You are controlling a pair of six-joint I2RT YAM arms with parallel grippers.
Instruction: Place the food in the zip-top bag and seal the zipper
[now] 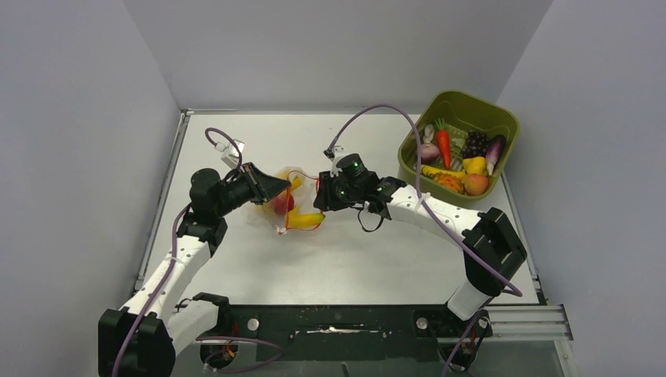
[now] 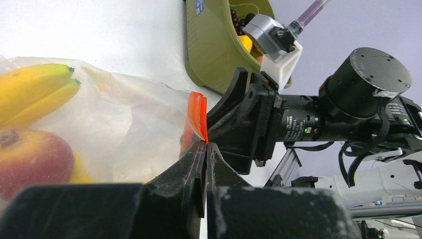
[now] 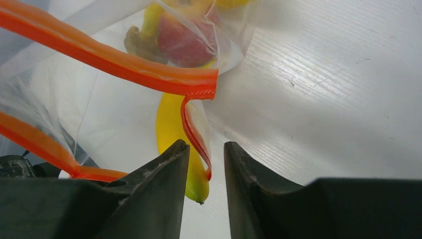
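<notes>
A clear zip top bag [image 1: 308, 200] with a red-orange zipper edge [image 3: 99, 52] lies mid-table, its mouth spread toward the right. Inside are a reddish round fruit [image 2: 35, 162], small bananas [image 2: 40, 87] and a longer yellow-green piece [image 1: 305, 220] near the mouth. My left gripper is shut at the mouth, the red strip running down to its fingertips. In the top view, my right gripper [image 1: 320, 196] is at the mouth's right side. The right wrist view shows its fingers parted, with the zipper's end corner above and the curved side edge beside the left finger.
A green bin [image 1: 408, 161] at the back right holds several foods, including a carrot [image 1: 443, 148], an eggplant [image 1: 494, 151] and dark grapes [image 1: 475, 144]. White table [image 1: 353, 263] is bare in front of the bag.
</notes>
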